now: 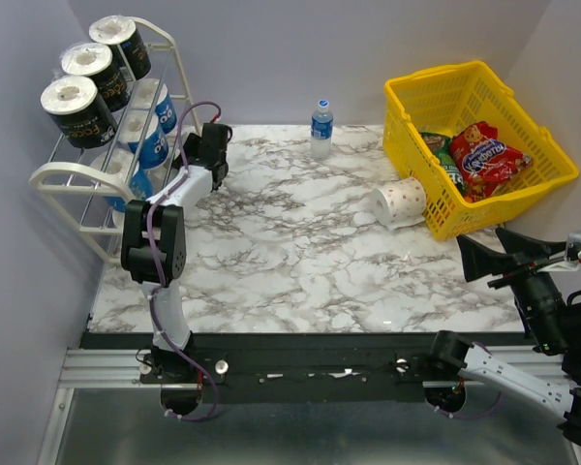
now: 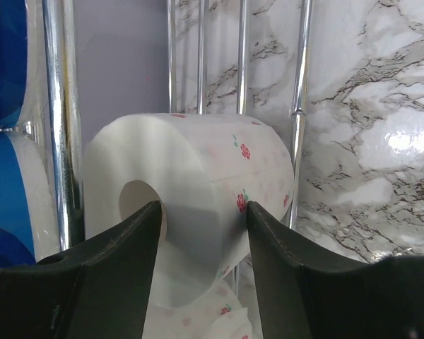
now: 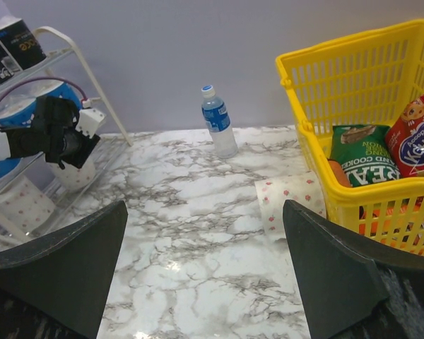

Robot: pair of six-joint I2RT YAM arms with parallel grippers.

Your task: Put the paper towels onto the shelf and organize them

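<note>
In the left wrist view a white paper towel roll with red flowers lies on the shelf's bottom wire level, with another below it in the image. My left gripper, part open, has its fingertips at that roll's near side and end. Blue-wrapped rolls fill the middle level of the rack, black-wrapped ones the top. A loose flowered roll lies on the table beside the basket. My right gripper is open over the right of the table, nothing between its fingers.
The yellow basket with snack bags stands at the back right. A water bottle stands at the back. The middle and front of the marble table are clear.
</note>
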